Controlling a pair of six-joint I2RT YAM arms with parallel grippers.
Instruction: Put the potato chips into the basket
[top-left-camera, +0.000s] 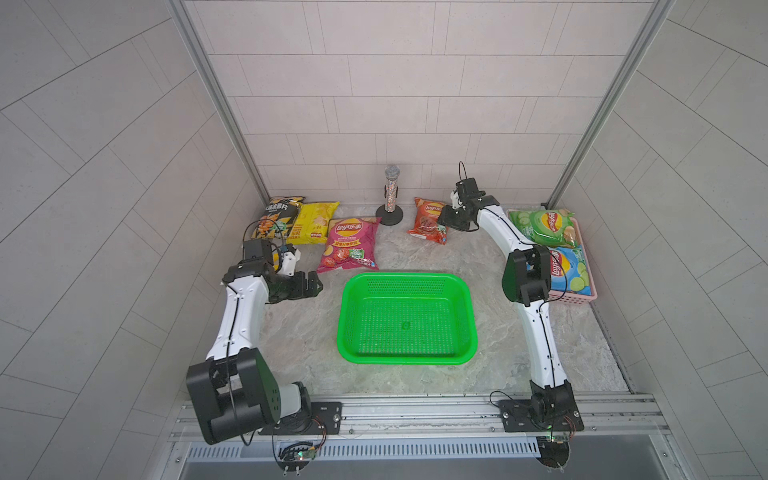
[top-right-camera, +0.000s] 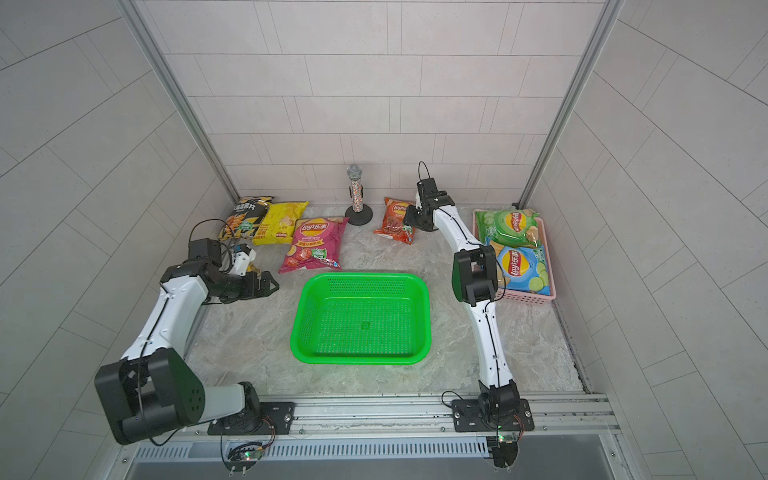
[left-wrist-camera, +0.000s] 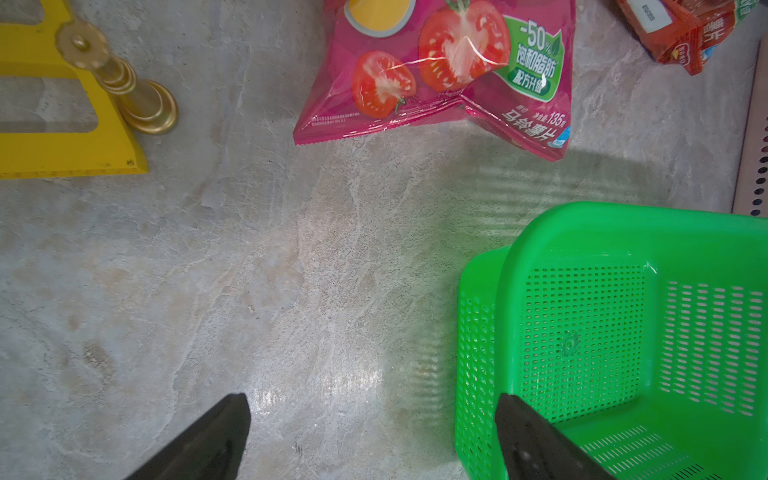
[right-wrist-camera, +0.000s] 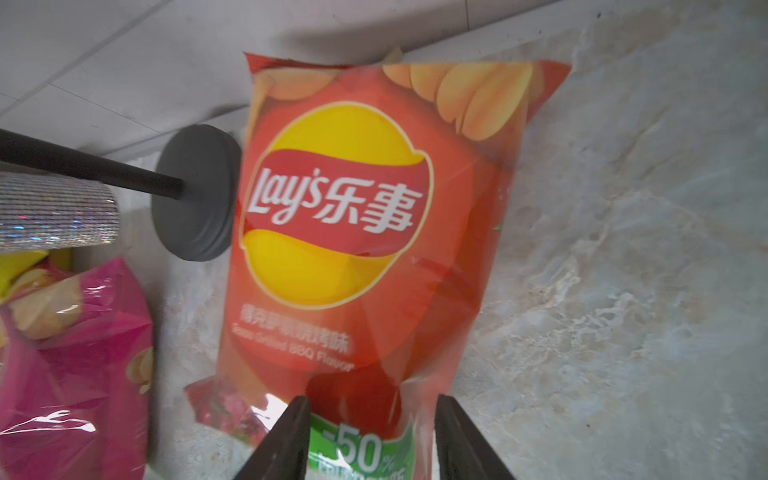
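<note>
An orange-red Lay's bag (right-wrist-camera: 344, 208) lies near the back wall, right of a sparkly stand. My right gripper is open at the bag's lower end, with a finger on either side of the green "50" corner; whether they touch it is hard to tell. The empty green basket (top-left-camera: 406, 357) stands in the middle. Over bare table at its left side, my left gripper is open with nothing between its fingers. A magenta Lay's bag (top-left-camera: 350, 244), a yellow bag (top-left-camera: 313, 222) and a black bag (top-left-camera: 280, 212) lie at the back left.
The sparkly stand (top-left-camera: 390, 196) is close beside the orange-red bag. A pink basket (top-left-camera: 571, 298) at the right holds a green bag (top-left-camera: 553, 228) and a blue bag (top-left-camera: 569, 269). A yellow frame with a brass post (left-wrist-camera: 120, 80) sits at the left. Table front left is clear.
</note>
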